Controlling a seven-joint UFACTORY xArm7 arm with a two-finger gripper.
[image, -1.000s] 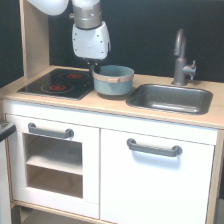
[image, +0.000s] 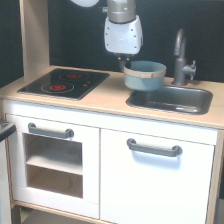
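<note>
The blue-grey pot (image: 146, 77) is over the left part of the metal sink basin (image: 190, 99), hiding some of it. It looks level, though whether it touches the sink cannot be told. My gripper (image: 126, 64), below the white wrist, is at the pot's left rim, where the handle would be. It seems shut on the handle, but the dark fingers are small and hard to make out.
A dark tap (image: 180, 58) rises behind the sink, right of the pot. The black cooktop (image: 65, 82) on the left is bare. Wooden counter (image: 112, 92) lies between cooktop and sink. Below are cabinet fronts with dark handles (image: 155, 149).
The pot has moved right with my gripper, from the counter between cooktop and sink to over the sink's left part. The arm has shifted right and slightly up.
</note>
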